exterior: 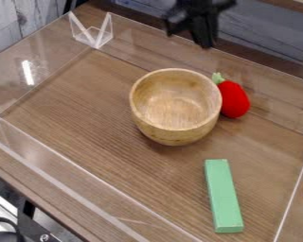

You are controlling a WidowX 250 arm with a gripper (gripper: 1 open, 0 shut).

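Observation:
A tan wooden bowl (173,118) sits in the middle of the table. Just right of it lies a red, strawberry-like object (231,100) with a green top. The dark gripper (204,38) is at the top of the view, above and behind the bowl, blurred and partly out of frame. Its fingertips are too unclear to show whether it holds anything.
A light green bar (223,196) lies at the front right. A clear wire-like object (95,32) stands at the back left. The left and front of the wooden table (79,161) are mostly clear.

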